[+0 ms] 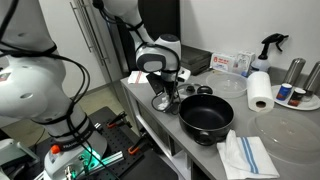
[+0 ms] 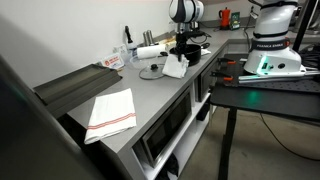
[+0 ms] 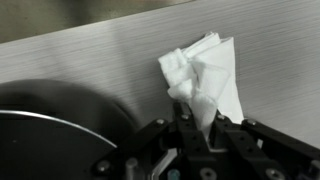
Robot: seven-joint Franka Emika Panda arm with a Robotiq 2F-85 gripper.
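Note:
A white cloth (image 3: 208, 75) is pinched in my gripper, which is shut on it in the wrist view. The cloth is bunched near the fingers, with a flatter part spreading to the right. In exterior view 2 the white cloth (image 2: 175, 66) hangs below the gripper at the counter's front edge. The dark pot (image 1: 206, 114) stands just right of the gripper in exterior view 1; the fingertips are hard to make out there.
A white towel with blue stripes (image 1: 248, 156) lies right of the pot. Behind it stand a paper towel roll (image 1: 260, 90) and a clear lid (image 1: 228, 84). Another white towel (image 2: 111, 113) with red stripes lies on the counter's near end.

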